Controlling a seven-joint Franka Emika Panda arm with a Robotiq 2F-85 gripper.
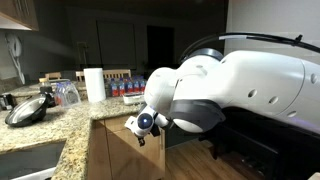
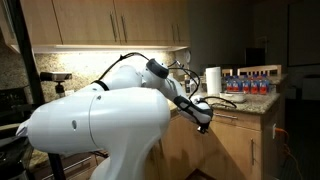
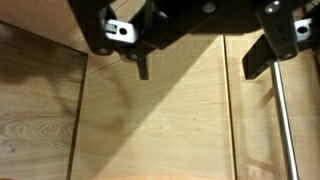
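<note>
My gripper stands open in the wrist view, with only pale wood panels beyond the gap between its fingers. A metal bar handle runs down the right side of that view, partly hidden behind the right finger. In the second exterior view, the gripper is low in front of the wooden cabinet, below the counter edge. The first exterior view has the gripper close to the cabinet front; contact cannot be judged.
On the counter are a dark pan, a clear pitcher, a paper towel roll and several bottles. A white bowl sits near the counter edge. Open wooden floor lies beside the cabinet.
</note>
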